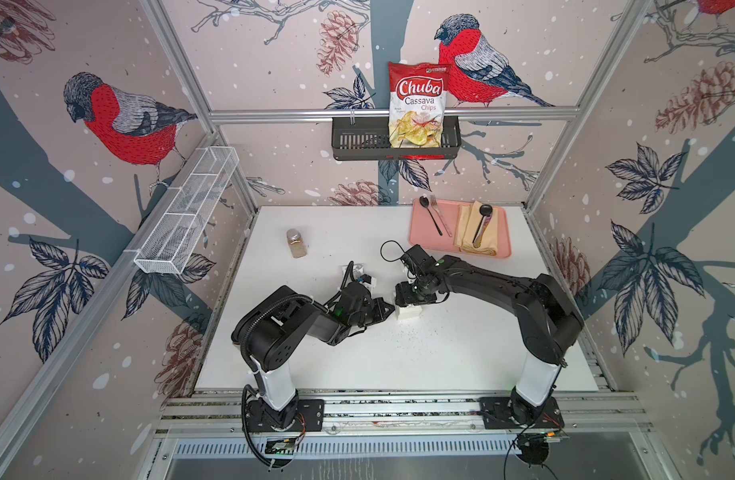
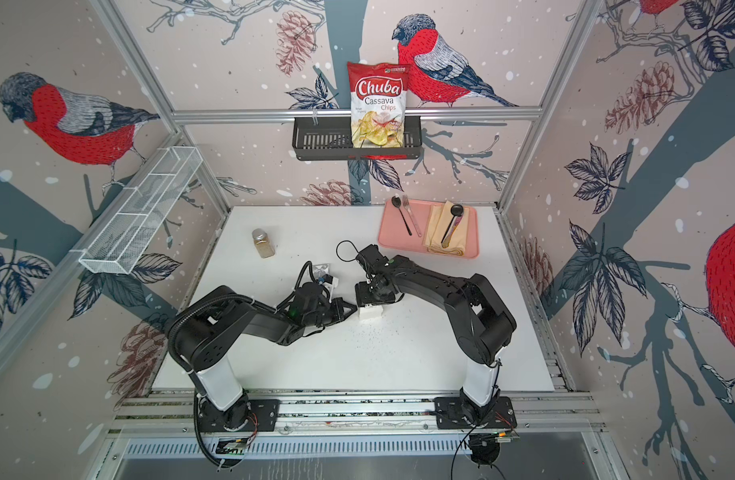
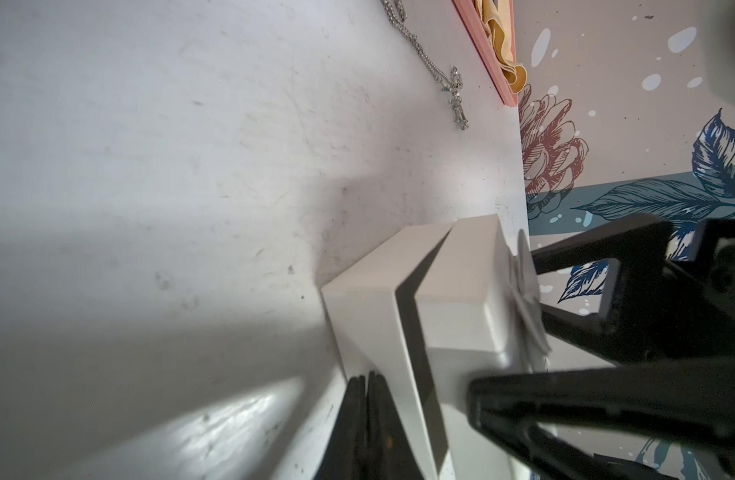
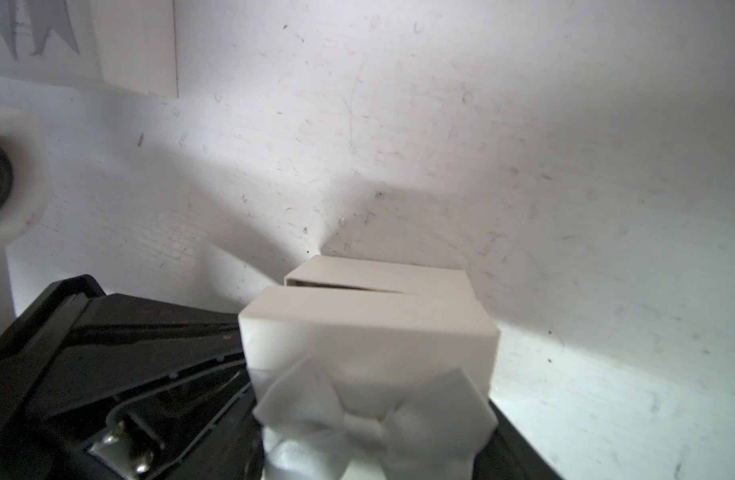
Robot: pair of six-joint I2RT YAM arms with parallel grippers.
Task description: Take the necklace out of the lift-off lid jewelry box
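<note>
The white jewelry box [image 1: 407,312] sits on the table under my right gripper. A lid with a silver bow [image 4: 367,344] rests on it, slightly askew, a dark gap showing between lid and base. My right gripper's black fingers straddle the box in the right wrist view; the gripper is open. My left gripper is shut, its tips beside the box's side wall [image 3: 359,336], nothing seen between them. A silver chain with a pendant [image 3: 457,96] lies on the table in the left wrist view.
A pink tray [image 1: 419,236] with cutlery and cloth is at the back right, a spice jar [image 1: 296,246] at the back left. Another white box [image 4: 135,44] stands nearby. The front of the table is clear.
</note>
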